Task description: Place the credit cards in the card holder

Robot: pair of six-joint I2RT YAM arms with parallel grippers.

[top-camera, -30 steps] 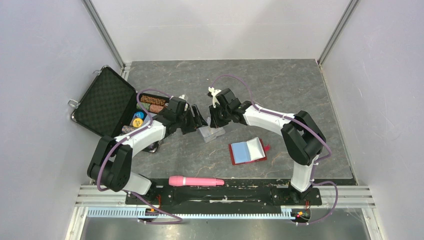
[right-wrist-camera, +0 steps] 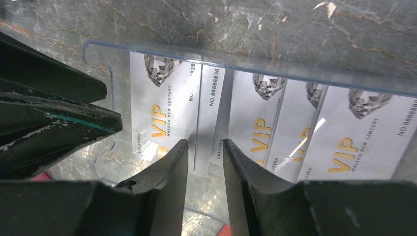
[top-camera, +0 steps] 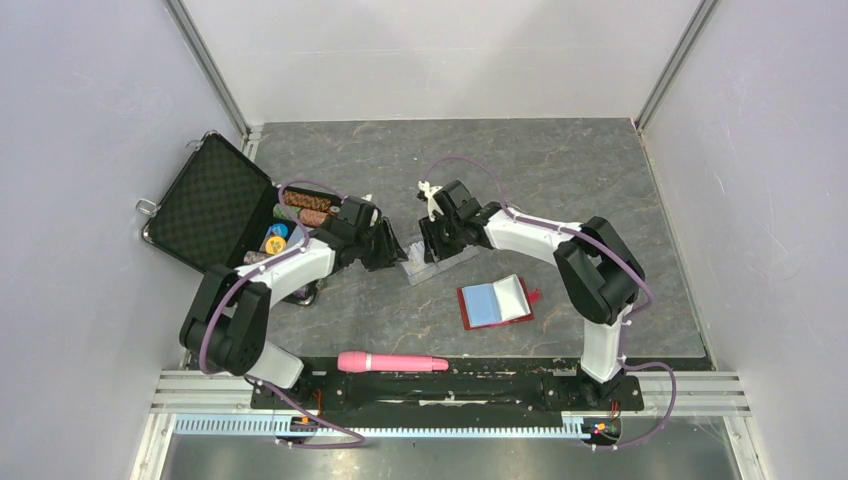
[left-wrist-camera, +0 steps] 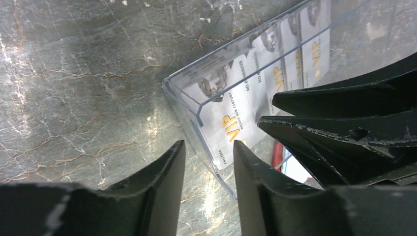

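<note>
A clear acrylic case (top-camera: 448, 265) in mid-table holds several white VIP cards (left-wrist-camera: 231, 118) with diamond pictures. My left gripper (top-camera: 390, 258) is at the case's left end; in the left wrist view its fingers (left-wrist-camera: 160, 187) are apart at the end wall, nothing visible held. My right gripper (top-camera: 432, 240) is over the cards; in the right wrist view its open fingers (right-wrist-camera: 164, 191) straddle the edge of a card. The red card holder (top-camera: 464, 310), with blue and white sleeves, lies open to the front right of the case.
An open black briefcase (top-camera: 207, 200) with assorted items sits at the left. A pink microphone (top-camera: 392, 362) lies along the front edge. The back and right of the table are clear.
Both grippers have shifted slightly, the left one forward and down in the top view, the right one a little rightward. More of the clear case shows between them.
</note>
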